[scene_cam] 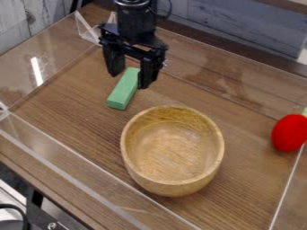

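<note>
My black gripper [129, 63] is at the upper middle of the camera view, open, just above a green block [124, 90] lying on the wooden table [72, 117]. A large tan bowl [171, 148] sits at the lower middle. A red round object [288, 133] lies at the right edge.
The left side and the back right of the table are mostly clear. A clear triangular plastic piece at the top left is partly hidden behind my arm. A dark cable shows at the bottom left corner.
</note>
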